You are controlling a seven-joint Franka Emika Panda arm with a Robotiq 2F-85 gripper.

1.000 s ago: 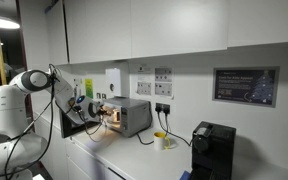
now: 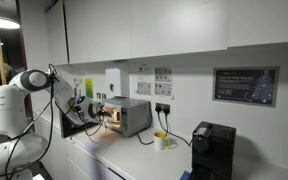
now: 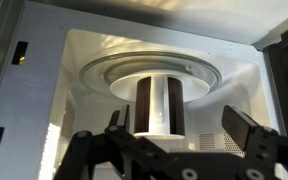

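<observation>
My gripper stands open at the mouth of the lit microwave (image 2: 131,116). In the wrist view, a dark brown cylinder (image 3: 144,105) with a shiny pale band down its side shows between and beyond the two spread fingers, with gaps on both sides. Behind its upper part is a white round dish (image 3: 196,88), on the clear glass turntable (image 3: 96,73). Whether the cylinder stands on the dish cannot be made out. From the outside view the gripper is small and partly lost against the microwave's opening.
The microwave's walls (image 3: 246,75) close in on both sides of the gripper. Along the counter (image 2: 124,152) stand a yellow-and-white mug (image 2: 160,142) and a black machine (image 2: 213,150). White cupboards (image 2: 174,28) hang above.
The outside views look almost the same. Any shift of the arm at the microwave is too small to tell, and the mug and black machine have not moved.
</observation>
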